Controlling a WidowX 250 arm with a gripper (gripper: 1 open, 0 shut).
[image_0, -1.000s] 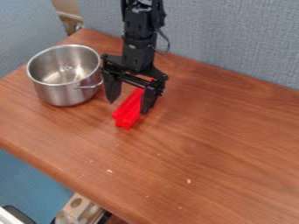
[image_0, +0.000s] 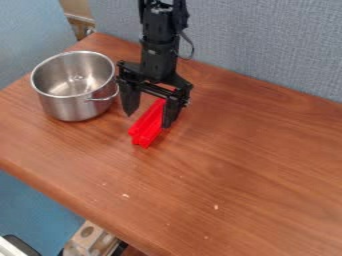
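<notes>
A red elongated object (image_0: 146, 130) lies on the wooden table, partly hidden under my black gripper (image_0: 150, 108). The gripper hangs low over it, its fingers pointing down around its upper part; whether they hold it or are apart from it I cannot tell. A steel pot (image_0: 74, 85) stands just left of the gripper.
The wooden table (image_0: 254, 180) is clear on the right and in front. A padded grey wall (image_0: 267, 45) runs along the back. Blue surfaces border the table on the left.
</notes>
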